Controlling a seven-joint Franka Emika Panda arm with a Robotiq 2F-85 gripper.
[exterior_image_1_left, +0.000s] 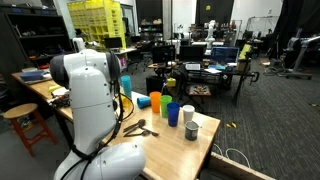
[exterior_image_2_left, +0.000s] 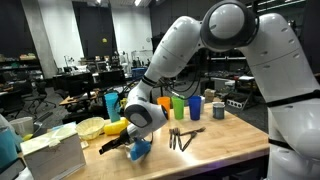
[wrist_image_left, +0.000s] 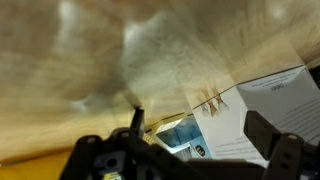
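Note:
My gripper is open over the table in the wrist view, its dark fingers well apart. Behind the gap between them, the printed corner of a white box (wrist_image_left: 240, 115) shows, with a small blue-and-white item (wrist_image_left: 182, 131) beside it. In exterior view 2 the gripper (exterior_image_2_left: 116, 146) reaches low over the near left of the table, right of the white box (exterior_image_2_left: 52, 158). A blue patch (exterior_image_2_left: 139, 149) shows under the hand; I cannot tell whether it is a separate object. A yellow bowl (exterior_image_2_left: 90, 128) and a yellow item (exterior_image_2_left: 116, 128) stand behind.
In exterior view 1, an orange cup (exterior_image_1_left: 155, 99), blue cup (exterior_image_1_left: 173, 115) and grey mug (exterior_image_1_left: 192, 130) stand on the table. Dark utensils (exterior_image_2_left: 184, 138) lie right of the hand in exterior view 2. The table's near right part (exterior_image_1_left: 175, 155) is clear.

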